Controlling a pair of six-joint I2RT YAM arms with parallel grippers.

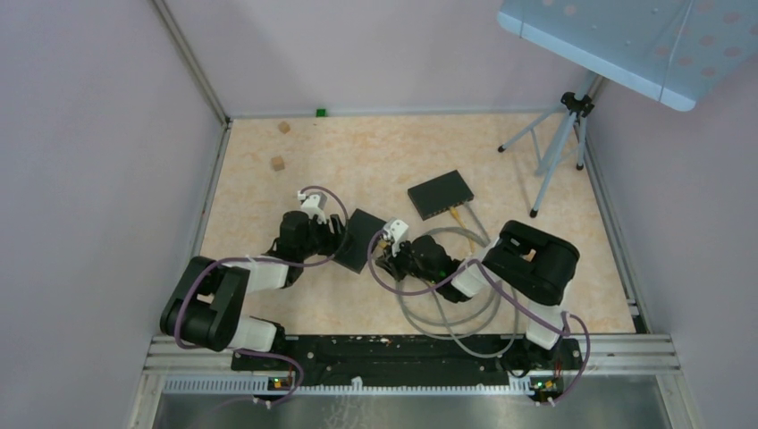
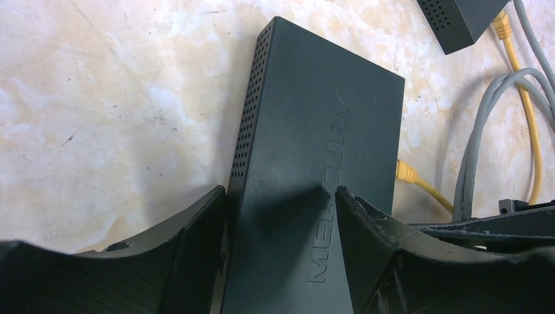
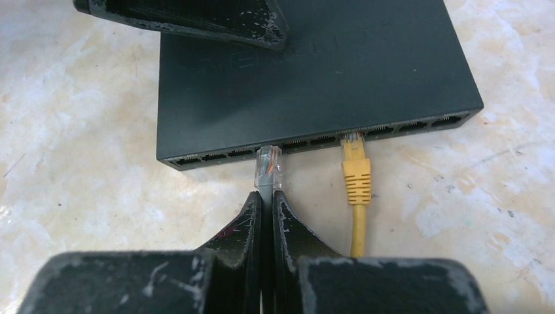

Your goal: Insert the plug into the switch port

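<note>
A dark MERCURY switch (image 2: 314,131) lies on the table, with my left gripper shut on it across one side. In the right wrist view its row of ports faces my right gripper, which is shut on a grey cable just behind a clear plug (image 3: 268,167). The plug's tip is at the port edge, left of centre; I cannot tell whether it is inside a port. A yellow cable's plug (image 3: 357,176) sits in another port to the right.
A second dark switch (image 1: 440,192) with cables attached lies behind my right arm. Grey cable coils (image 1: 447,326) cover the table's right front. A tripod (image 1: 550,156) stands at the back right. The back left holds only small blocks.
</note>
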